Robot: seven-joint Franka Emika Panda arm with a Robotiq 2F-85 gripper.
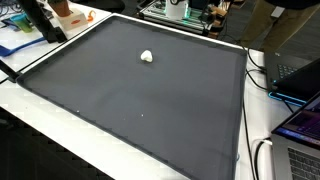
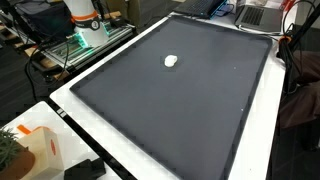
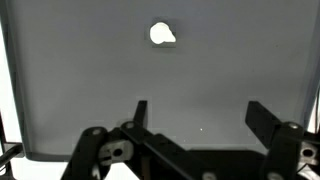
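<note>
A small white object (image 1: 147, 56) lies alone on the dark grey board, toward its far side in exterior view 1. Exterior view 2 has the same white object (image 2: 170, 61) left of the board's middle. From above, in the wrist view, the white object (image 3: 162, 33) looks rounded with a small point on one side. My gripper stands open at the bottom of the wrist view, its two black fingers wide apart with only bare board between them. The white object is beyond the fingers, not touching them. Neither exterior view shows the gripper's fingers.
The grey board (image 1: 150, 100) is otherwise bare, with a white table edge (image 1: 110, 135) around it. A laptop (image 1: 300, 140) and cables lie along the right side in exterior view 1. Boxes and small items crowd the far left corner.
</note>
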